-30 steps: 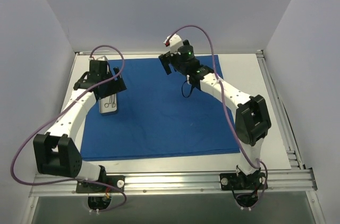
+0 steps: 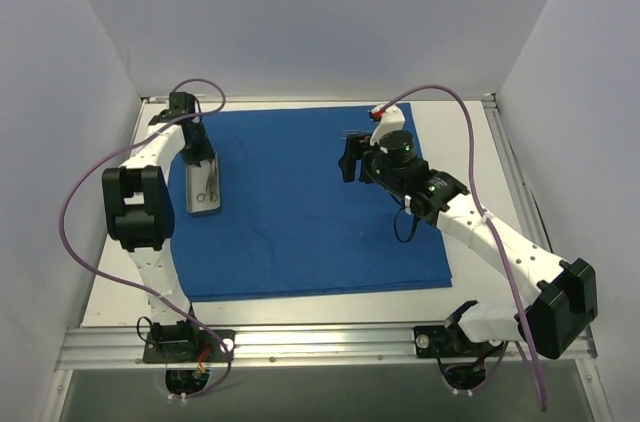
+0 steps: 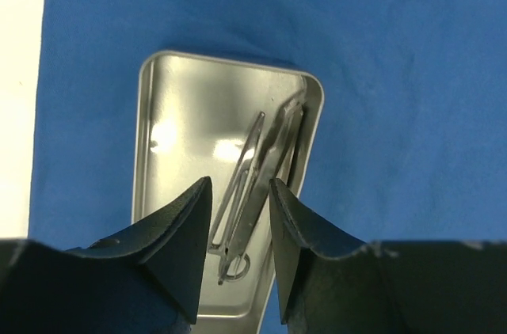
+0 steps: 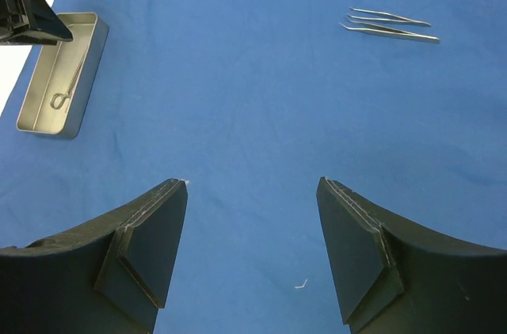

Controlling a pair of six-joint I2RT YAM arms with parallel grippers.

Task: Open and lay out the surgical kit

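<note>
The steel tray [image 2: 195, 200] lies at the left of the blue cloth, holding scissor-like instruments [image 3: 238, 215] along its right side. Above it, pointing down, is my left gripper, part open with a gap between its fingers. My right gripper hangs over the right half of the cloth, its fingers apart and nothing seen between them. Beyond it, several slim steel tweezers [image 4: 392, 32] lie side by side on the cloth.
The blue cloth [image 2: 290, 232] covers most of the white table [image 2: 480, 162]; its middle and front are bare. My left gripper shows at the top left of the right wrist view.
The left arm has swung left and lined up over the tray. The right gripper has moved back toward the front right, away from the rear of the cloth.
</note>
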